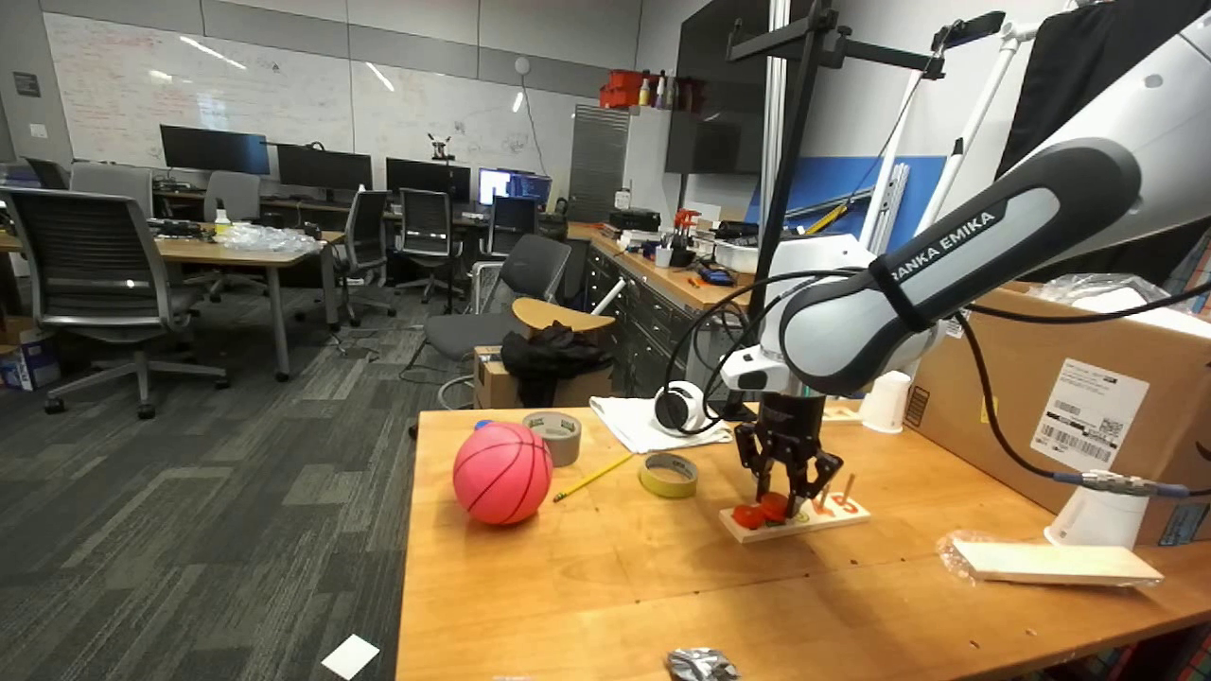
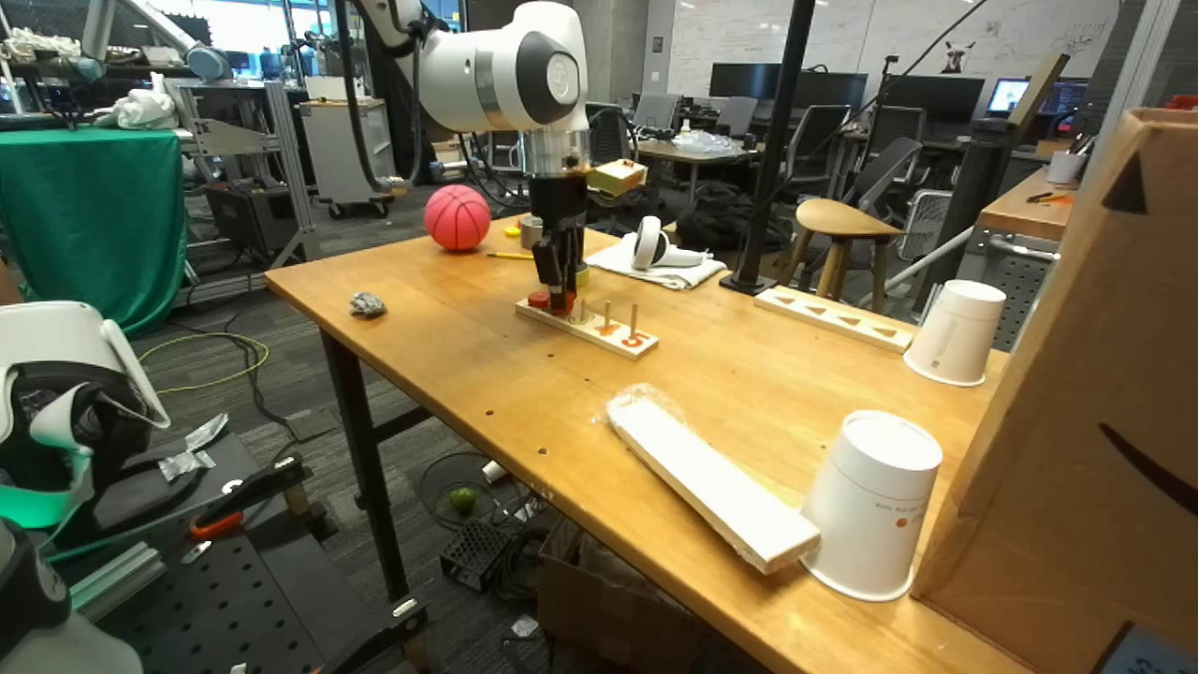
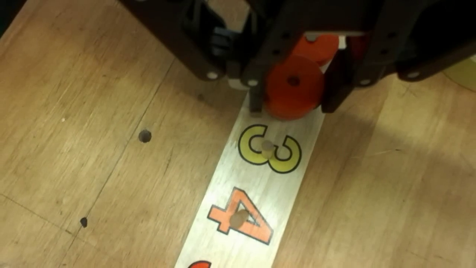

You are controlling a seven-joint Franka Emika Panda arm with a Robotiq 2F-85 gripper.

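Note:
A pale wooden number board lies on the table, with printed digits and short upright pegs. In the wrist view, a red disc with a small centre hole is held between the fingers, clear of the board, just above the yellow 3 in the picture. My gripper points down at the board, shut on this disc, with one finger on each side. Behind it, partly covered by the gripper, shows a second red piece. The pegs at the 3 and the orange 4 are bare. Whatever lies under the discs is hidden.
Yellow tape, grey tape, a pencil and a pink ball lie to one side. A wrapped wooden block, paper cups and a large carton stand on the other side. The table in front is mostly clear.

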